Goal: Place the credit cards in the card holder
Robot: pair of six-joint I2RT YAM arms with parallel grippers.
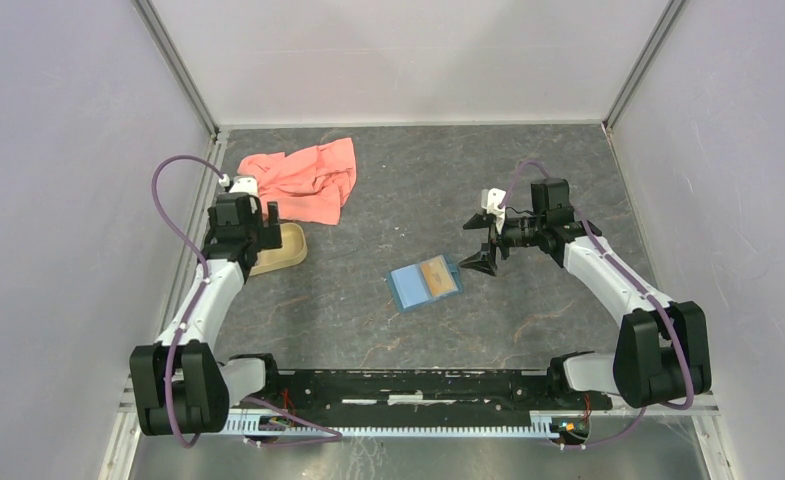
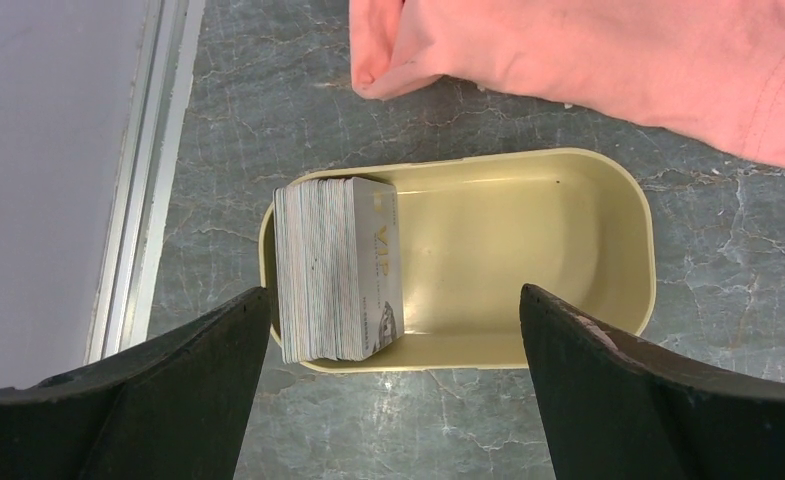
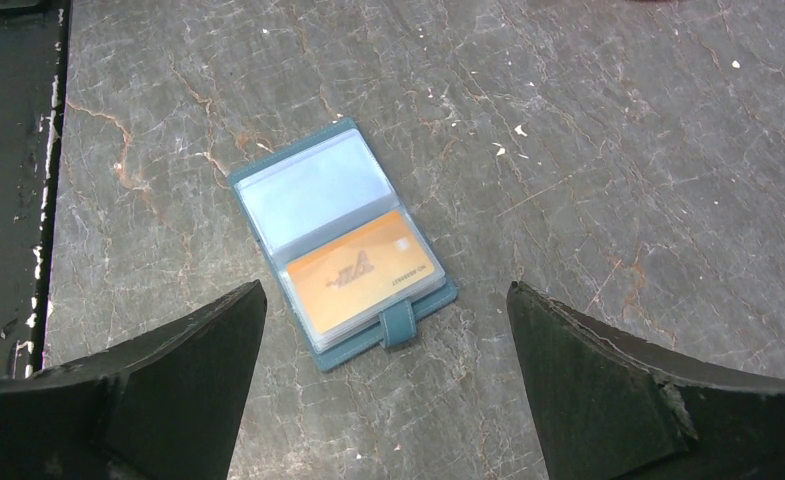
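In the left wrist view a stack of credit cards (image 2: 333, 270) stands on edge at the left end of a cream tray (image 2: 528, 348); the outermost card reads VIP. My left gripper is open above that tray, its fingers empty, one finger (image 2: 198, 350) by the card end. The blue card holder (image 3: 328, 190) lies spread open on the table in the right wrist view, with an orange card (image 3: 360, 272) in one clear pocket and a short strap at its edge. Open and empty, my right gripper (image 1: 480, 245) hovers just right of the holder.
A pink cloth (image 1: 308, 180) lies crumpled behind the tray. The left wall rail (image 2: 148, 190) runs close beside the tray's card end. Bare grey table (image 1: 398, 190) stretches between the two arms and behind the holder.
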